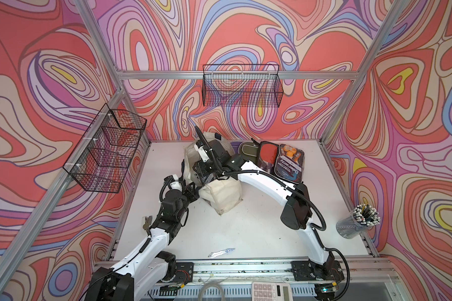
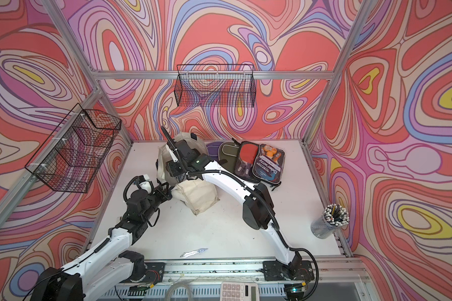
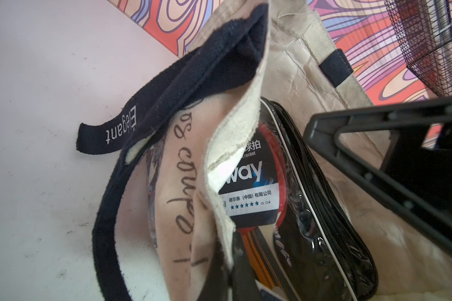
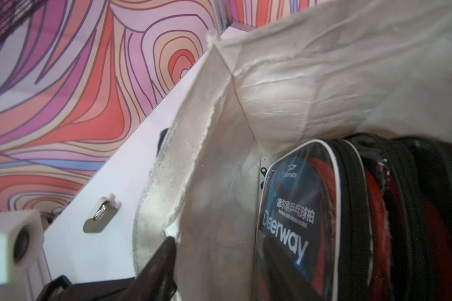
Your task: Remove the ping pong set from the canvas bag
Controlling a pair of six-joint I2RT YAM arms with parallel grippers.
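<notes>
The cream canvas bag (image 1: 221,194) lies open on the table, left of centre. My left gripper is shut on its rim, the cloth edge pinched between the fingers. Inside the bag stands a ping pong set case (image 4: 286,220) with white piping and a "Deerway" label; other black cases with red paddles (image 4: 379,225) crowd beside it. My right gripper hovers at the bag's mouth, its blurred fingers spread apart with no case between them. One finger (image 4: 286,268) overlaps the labelled face; contact cannot be judged. In the left wrist view, a black finger (image 3: 366,165) looms close.
Right of the bag, at the table's back, rest a red paddle case (image 1: 268,153), an orange-ball case (image 1: 289,163) and an olive case (image 1: 248,149). A pen cup (image 1: 350,225) stands far right. The front middle is mostly clear.
</notes>
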